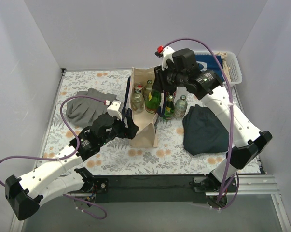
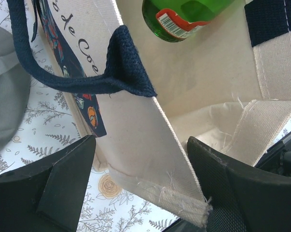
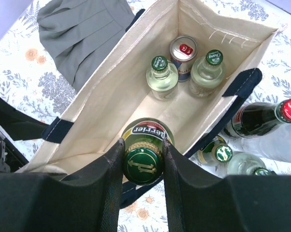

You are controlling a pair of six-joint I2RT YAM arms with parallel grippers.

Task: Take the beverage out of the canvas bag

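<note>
The cream canvas bag [image 1: 144, 137] stands open with dark blue handles. My right gripper is shut on the neck of a green Perrier bottle [image 3: 150, 130], held upright over the bag's opening; the top view shows this green bottle [image 1: 153, 101] raised beside the others. Inside the bag are two clear bottles, one nearer [image 3: 162, 79] and one farther [image 3: 208, 72], and a can [image 3: 183, 50]. My left gripper is at the bag's front corner, its fingers apart on either side of the canvas edge.
Right of the bag stand a green bottle [image 1: 168, 108], a clear bottle [image 1: 181, 106] and a dark red-capped bottle [image 3: 254, 118]. A grey cloth [image 1: 87, 108] lies left, a dark cloth [image 1: 205, 130] right. A white basket [image 1: 235, 72] sits at the back right.
</note>
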